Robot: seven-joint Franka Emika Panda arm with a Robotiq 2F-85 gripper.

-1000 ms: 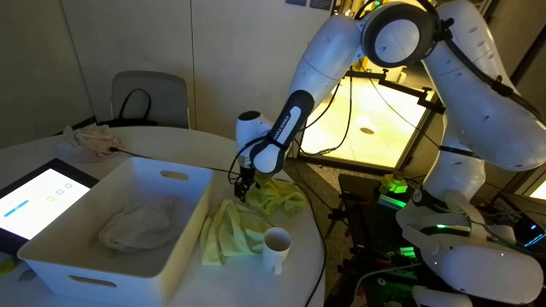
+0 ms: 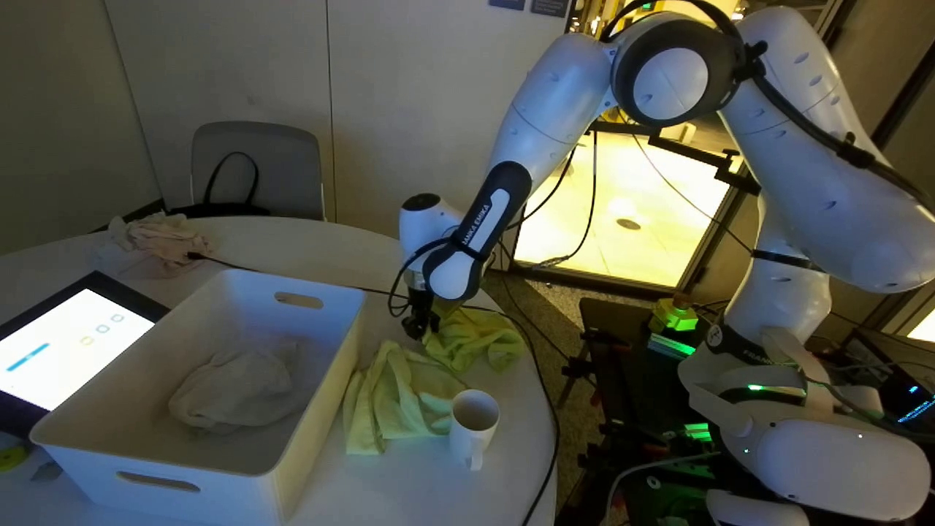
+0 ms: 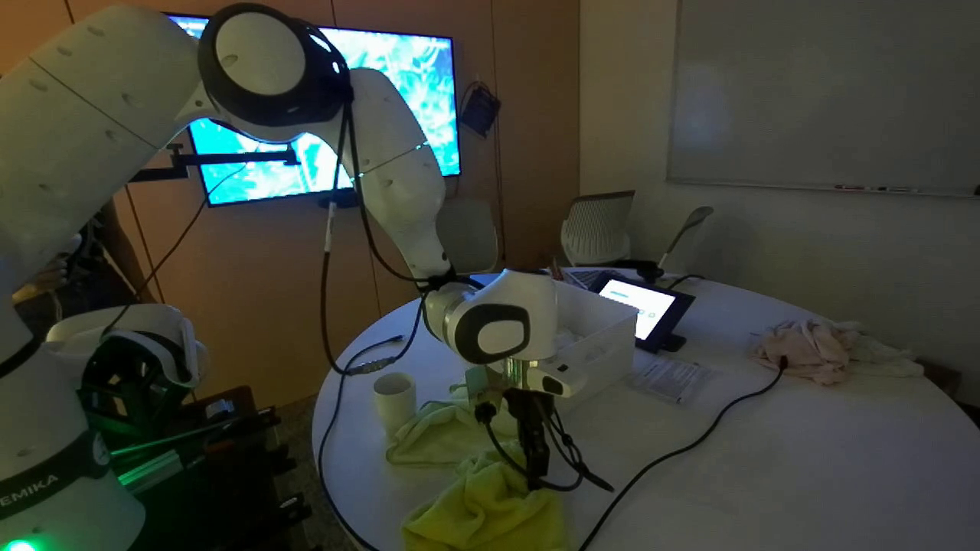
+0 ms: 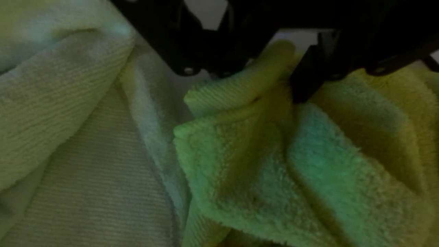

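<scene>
Two crumpled cloths lie on the table: a bright yellow-green one [image 2: 478, 340] and a paler green one [image 2: 399, 390] nearer the white bin. Over the left edge of the yellow-green cloth, my gripper [image 2: 422, 332] points down. In the wrist view, the dark fingers of my gripper stand apart, with a raised fold of the yellow-green cloth [image 4: 242, 92] between them. The pale cloth [image 4: 98, 173] spreads to the left, clear of the fingers. Where the fold meets the finger on the left is too dark to make out.
The white bin [image 2: 329, 386] holds a whitish cloth [image 2: 232, 390]. A white mug [image 2: 474, 421] stands beside the pale green cloth. A tablet [image 2: 66, 342] and a pinkish cloth [image 2: 162, 241] lie farther off. A black cable [image 3: 661, 461] crosses the otherwise bare side of the table.
The arm and gripper have shifted slightly left and down in exterior view 1. The cloths, mug and bin look unmoved.
</scene>
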